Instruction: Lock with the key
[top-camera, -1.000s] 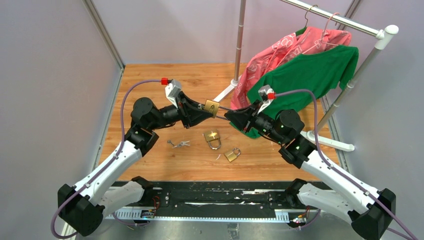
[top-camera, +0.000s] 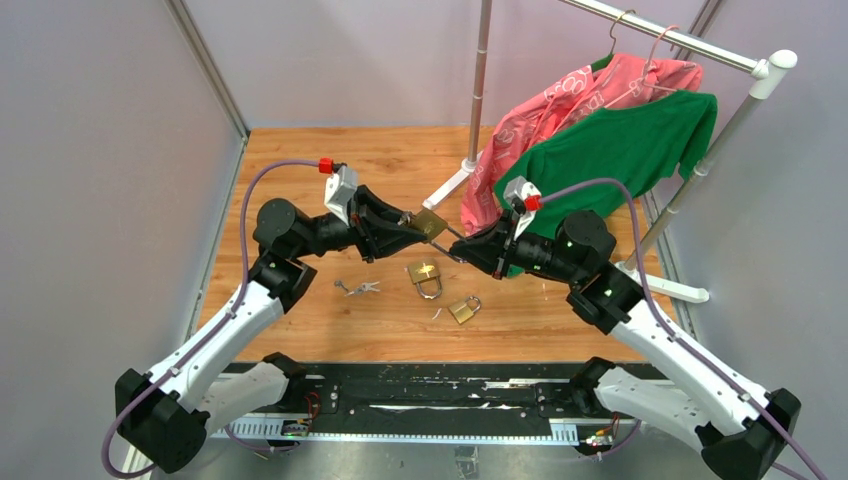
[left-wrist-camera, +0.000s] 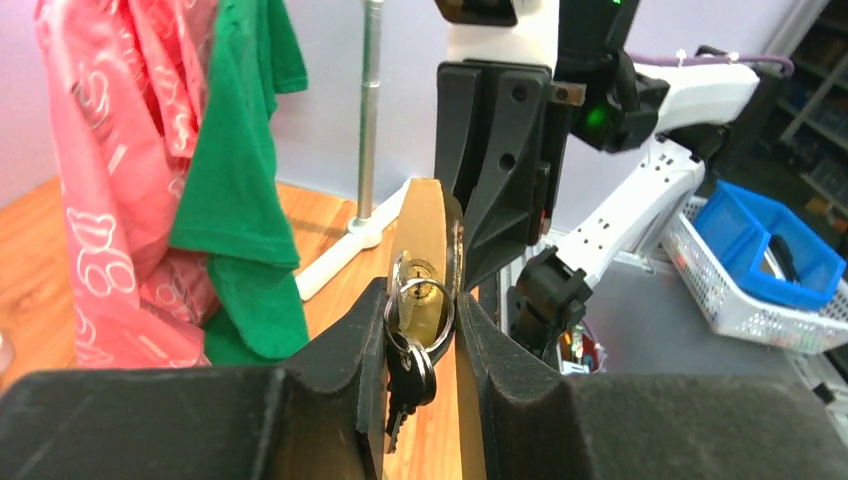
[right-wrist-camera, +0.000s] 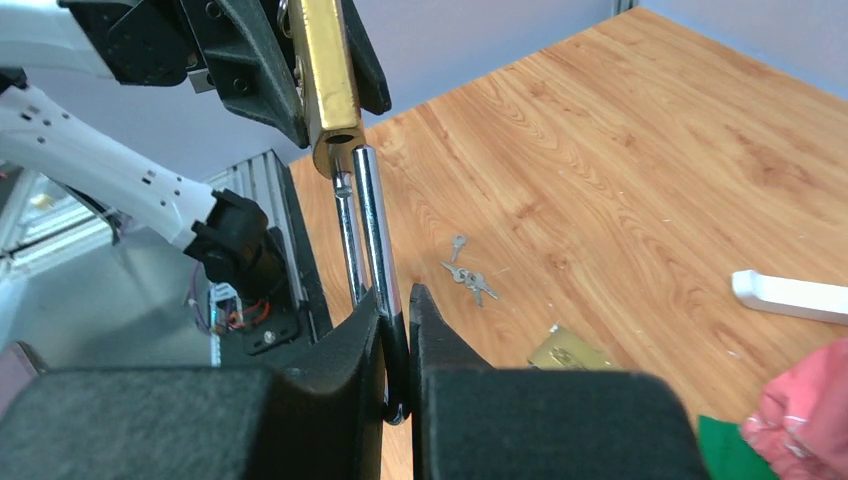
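Observation:
A brass padlock (top-camera: 428, 224) is in the air between the two grippers, its body at my left gripper. In the left wrist view a key ring (left-wrist-camera: 420, 285) with a dark key hangs at that body between the fingers; whether they grip tightly is unclear. My right gripper is shut on the long steel shackle (right-wrist-camera: 375, 220), whose near bar stands by the hole in the body (right-wrist-camera: 330, 100)'s end.
Below lie loose keys (top-camera: 358, 288) and two more padlocks (top-camera: 424, 272) (top-camera: 462, 310) on the wooden table (top-camera: 300, 190). A rack with pink and green clothes (top-camera: 600, 150) fills the back right.
The padlock and my right gripper have shifted slightly toward the front in the top view, and the shackle has tilted. The left arm has moved only slightly.

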